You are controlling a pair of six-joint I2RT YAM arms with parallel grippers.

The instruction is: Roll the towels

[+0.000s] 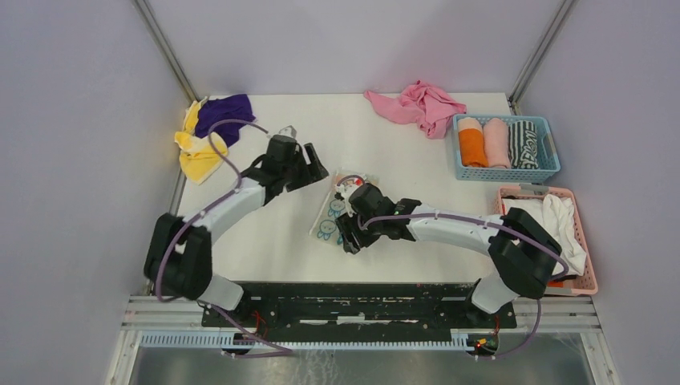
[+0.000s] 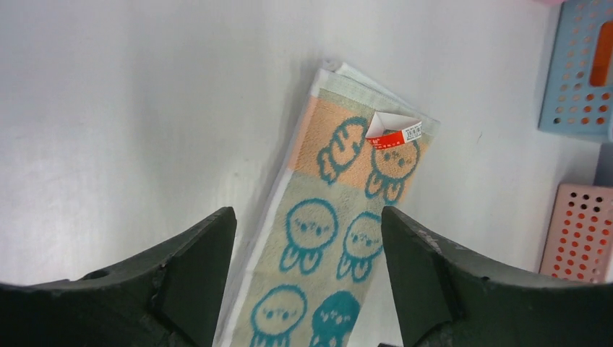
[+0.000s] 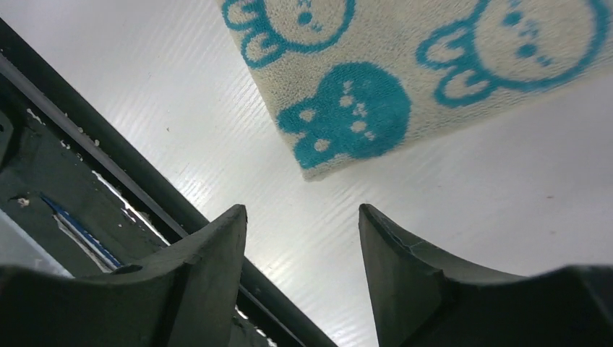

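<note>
A folded beige towel with teal bear faces, an orange band and a red-and-white tag lies flat on the table, slanting in the top view. My left gripper stands at its far-left side, fingers apart; in the left wrist view the towel stretches ahead between the fingers, with nothing gripped. Over the towel's near-right part is my right gripper, hiding some of it from above. The right wrist view shows a towel corner just beyond its spread fingers, and the gap between them is empty.
A blue basket with several rolled towels and a pink basket with white cloths stand at the right. Pink cloth lies at the back; purple and yellow cloths are at the back left.
</note>
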